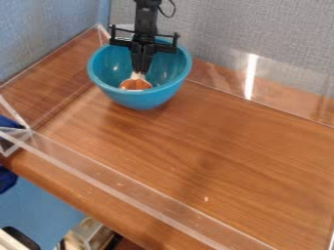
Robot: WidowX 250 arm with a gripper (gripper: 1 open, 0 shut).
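Observation:
A teal bowl [166, 91] sits on the wooden table toward the back left. Inside it is an orange object [135, 84] with a pale, narrow top. My black gripper [139, 70] reaches down into the bowl from above, its fingers close together at the object's pale part. The gripper looks shut; whether anything is between the fingertips is too small to tell.
Clear plastic edging [282, 101] runs along the table's back and left side. The wooden surface [222, 176] to the right and front is empty. Walls stand behind and to the left. A blue item [8, 126] is at the left edge.

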